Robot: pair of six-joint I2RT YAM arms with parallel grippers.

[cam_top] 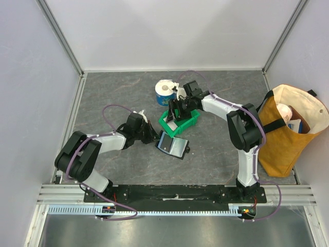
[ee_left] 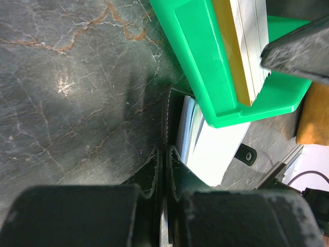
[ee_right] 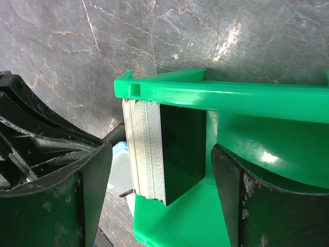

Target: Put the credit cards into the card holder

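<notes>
The open black card holder [cam_top: 178, 147], with pale pages, lies on the table in front of the green tray [cam_top: 186, 127]. My left gripper is shut on the holder's dark edge. In the tray, a stack of thin cards [ee_right: 144, 149] stands on edge against one end, with white edges and a dark outer face showing. My right gripper is open over the tray, one finger on each side of the stack. Neither finger appears to touch the cards. From above, the right gripper [cam_top: 175, 108] partly covers them.
Behind the tray stands a blue and white tissue roll [cam_top: 165, 92]. A mustard bag [cam_top: 280, 141] with things inside is at the right edge. The table at front right and far left is bare.
</notes>
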